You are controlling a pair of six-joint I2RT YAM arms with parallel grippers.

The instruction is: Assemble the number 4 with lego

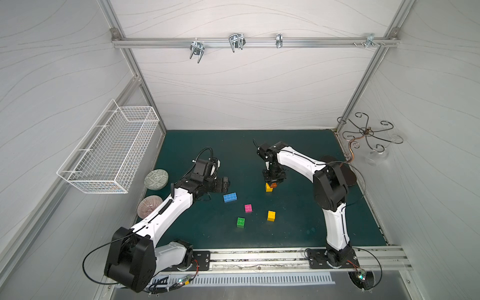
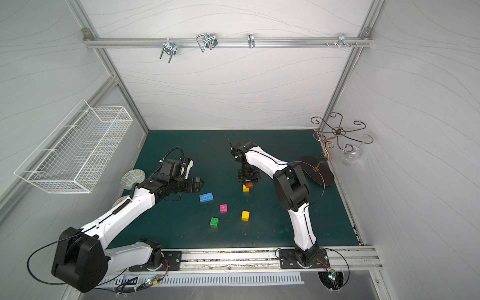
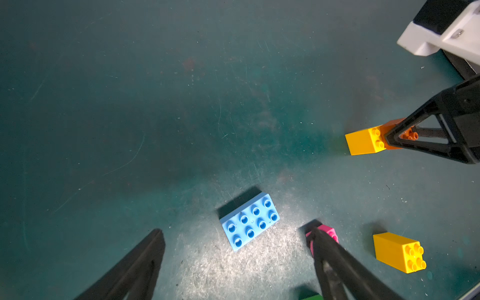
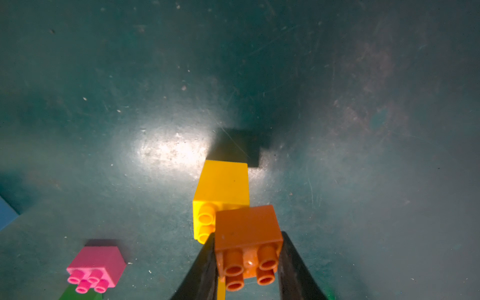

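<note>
In the right wrist view my right gripper is shut on an orange brick (image 4: 247, 227). That brick overlaps the stud end of a yellow brick (image 4: 222, 182); whether they are joined or just close, I cannot tell. From the left wrist, the orange brick (image 3: 389, 131) appears right beside the yellow brick (image 3: 364, 142). My left gripper has its fingers wide apart and empty, with a blue brick (image 3: 250, 221) on the table beyond them. A pink brick (image 1: 248, 208), a green brick (image 1: 241, 222) and a second yellow brick (image 1: 271, 216) lie loose nearer the front.
A white wire basket (image 1: 115, 155) hangs at the left wall, with a pale round dish (image 1: 156, 179) and a pinkish bowl (image 1: 149, 205) below it. At the right stands a curled metal stand (image 1: 366, 131). The back of the green table (image 1: 230, 145) is bare.
</note>
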